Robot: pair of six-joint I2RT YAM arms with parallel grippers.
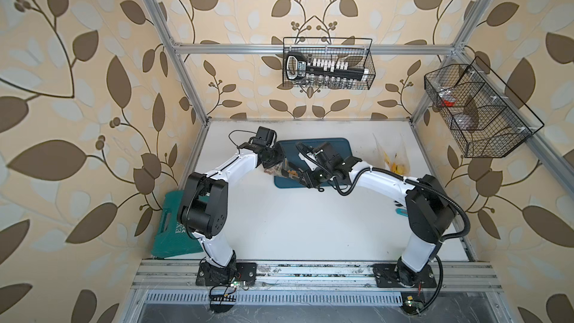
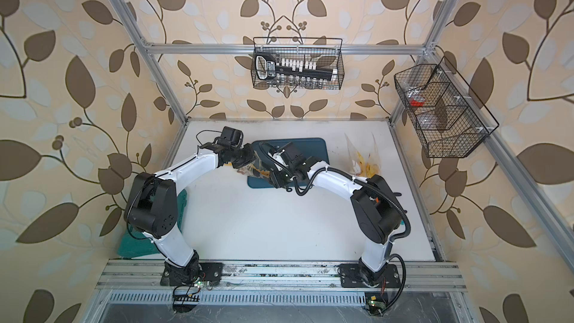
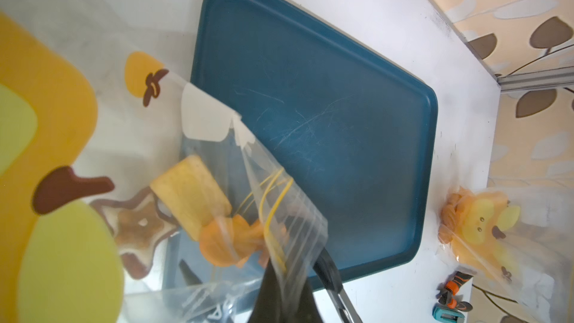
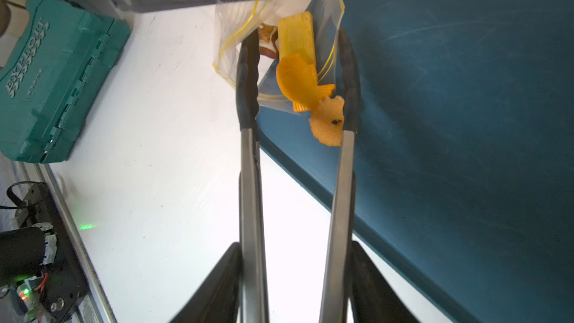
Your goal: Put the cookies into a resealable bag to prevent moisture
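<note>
A clear bag printed with yellow shapes [image 3: 53,119] fills the left side of the left wrist view. My left gripper is shut on its gathered edge. Through the plastic show a star-shaped cookie [image 3: 140,227], a yellow rectangular cookie [image 3: 191,197] and an orange fish-shaped cookie [image 3: 224,240]. At the bag's mouth my right gripper stands open, a finger toward each side of the mouth. A small round orange cookie [image 4: 327,120] lies at the opening, close to or touching the right-hand finger; which of the two is unclear.
Beneath both grippers is a bare blue tray [image 3: 334,125]. A second printed bag with orange contents [image 3: 478,221] lies to the right, near small tools [image 3: 451,296]. A green case [image 4: 53,77] stands at the front left. White table in front is otherwise clear.
</note>
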